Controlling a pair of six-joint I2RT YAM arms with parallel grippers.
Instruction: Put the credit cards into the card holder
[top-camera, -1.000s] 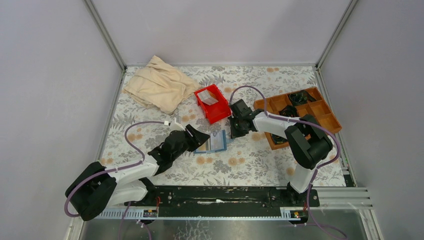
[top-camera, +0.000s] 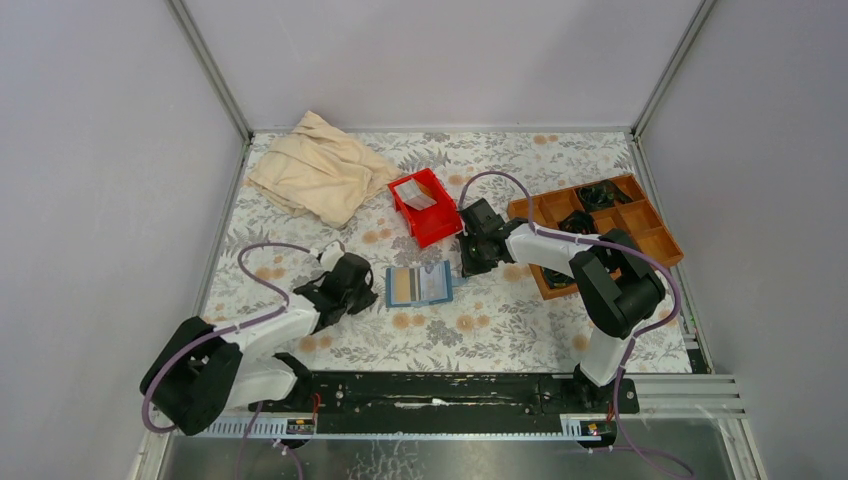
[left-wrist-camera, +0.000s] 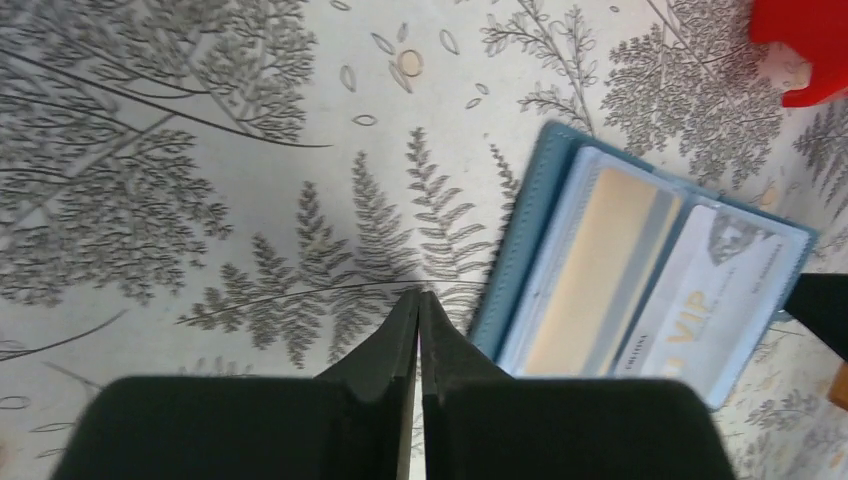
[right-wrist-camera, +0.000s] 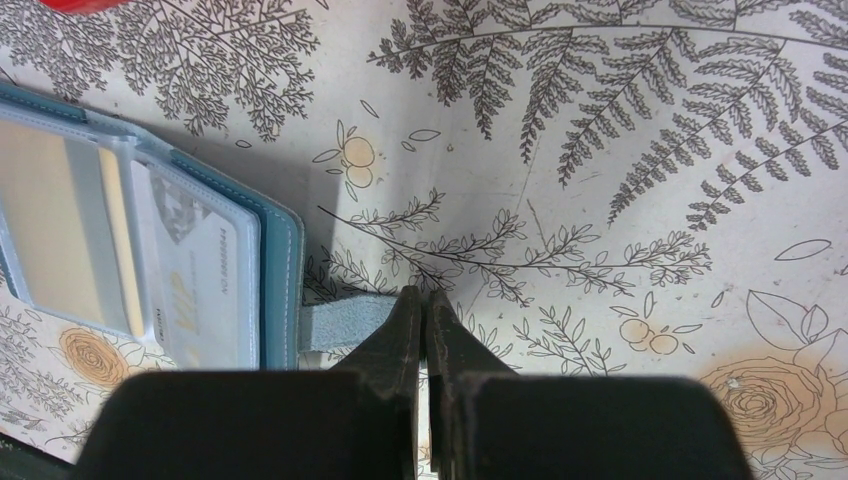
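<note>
The blue card holder (top-camera: 420, 285) lies open in the middle, cream and white cards in its clear sleeves, a VIP card (left-wrist-camera: 700, 300) among them. My right gripper is shut at the holder's right side, at its light-blue tab (right-wrist-camera: 342, 322); whether any of the tab is between the tips is unclear. My left gripper is just left of the holder, tips close together with nothing visible between them; how far open is unclear.
A red box (top-camera: 432, 222) with a white item stands behind the holder. A beige cloth (top-camera: 315, 170) lies back left, an orange compartment tray (top-camera: 650, 235) on the right. The left table area is otherwise clear.
My left gripper has moved left and down off the top of the card holder, leaving more of it visible in the top view. The right arm is unchanged.
</note>
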